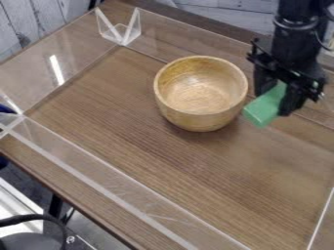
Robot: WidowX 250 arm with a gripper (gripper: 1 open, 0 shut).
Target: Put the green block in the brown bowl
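The green block point(264, 108) is held in my gripper point(283, 95), which is shut on it. It hangs tilted just right of the brown bowl point(198, 93), close to the bowl's right rim. No part of the block shows inside the bowl. The bowl stands upright, and its visible inside is empty. From the upper right, the black arm reaches in and covers part of the block's upper end.
A clear plastic corner piece point(119, 26) stands at the upper left. Black cables point(37, 227) lie at the lower left edge. Clear low walls edge the wooden table point(156, 171), which is bare in front of the bowl.
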